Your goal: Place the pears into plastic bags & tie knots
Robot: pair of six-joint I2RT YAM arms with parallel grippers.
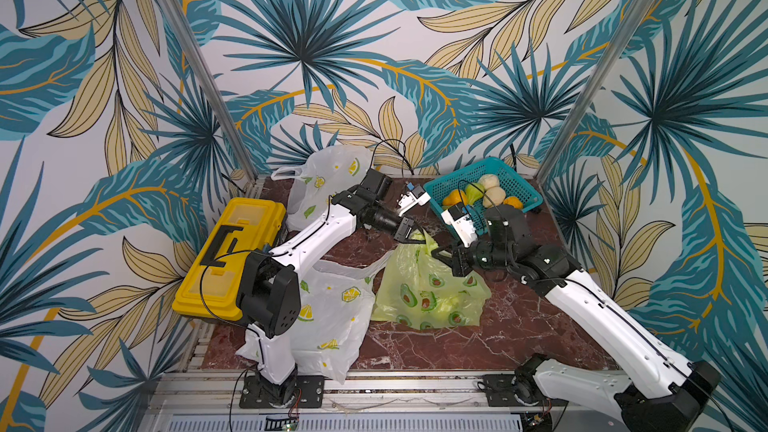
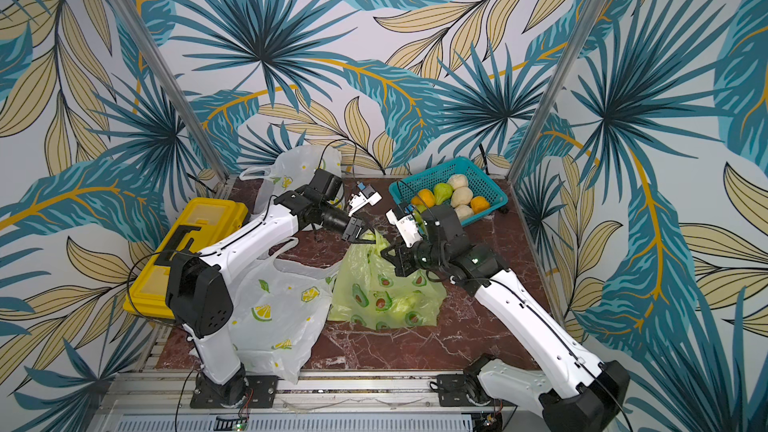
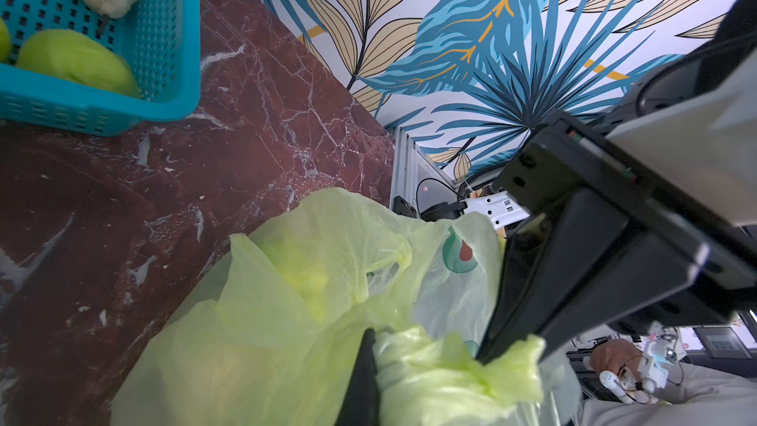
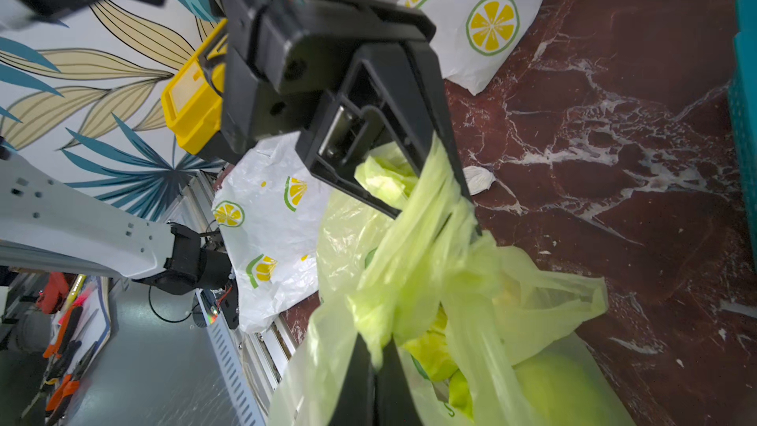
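Note:
The yellow-green bag (image 1: 432, 300) with avocado prints stands in the table's middle. Pale green fruit (image 4: 571, 382) shows blurred through its plastic. Its gathered top wraps over the fingers of my left gripper (image 1: 422, 240), which is shut; whether plastic is pinched between its tips is hidden. On the front side, my right gripper (image 1: 434, 253) is shut on the bag's top end, the twisted strand (image 4: 377, 339) running down to its fingertips. A green pear (image 1: 473, 193) lies in the teal basket (image 1: 524, 189) among other fruit.
A white lemon-print bag lies flat at the front left (image 1: 324, 328), and another stands up against the wall at the back left (image 1: 324, 180). A yellow toolbox (image 1: 228, 264) stands at the left edge. Bare table (image 1: 536, 312) shows to the right of the green bag.

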